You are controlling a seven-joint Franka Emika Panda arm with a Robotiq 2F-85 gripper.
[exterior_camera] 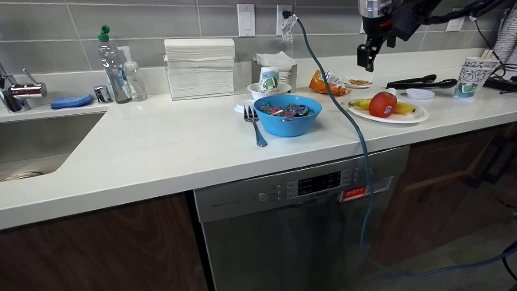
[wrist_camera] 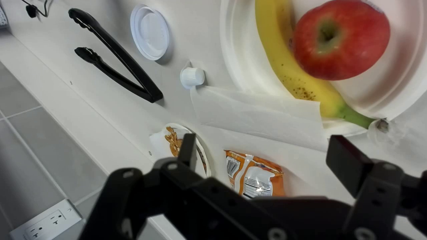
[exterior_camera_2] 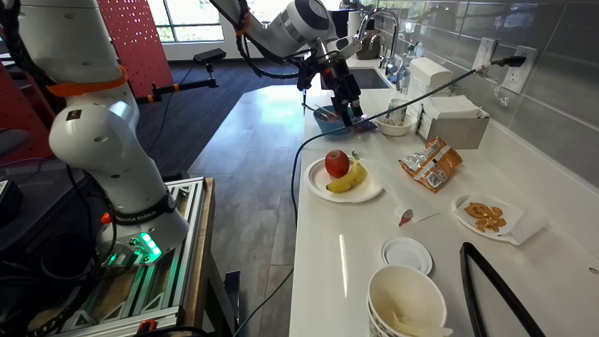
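Note:
My gripper is open, its two black fingers wide apart with nothing between them. It hangs above the counter near the back wall, as exterior view 1 shows. Below it in the wrist view lie an orange snack bag (wrist_camera: 256, 176) and a small plate of brown snacks (wrist_camera: 172, 140), partly hidden by a finger. A red apple (wrist_camera: 344, 44) and a yellow banana (wrist_camera: 276, 48) rest on a white plate (wrist_camera: 236, 60) at the upper right of that view. Black tongs (wrist_camera: 120, 56) lie apart from them.
A blue cable (exterior_camera: 334, 102) runs from the wall outlet across the counter and over its front edge. The blue bowl (exterior_camera: 286, 127) of coloured pieces stands beside a fork (exterior_camera: 257, 127). Left of these, the front of the counter is clear up to the sink (exterior_camera: 43, 140), with paper towels and soap bottles along the back. A patterned cup (exterior_camera: 472, 80) stands at the right.

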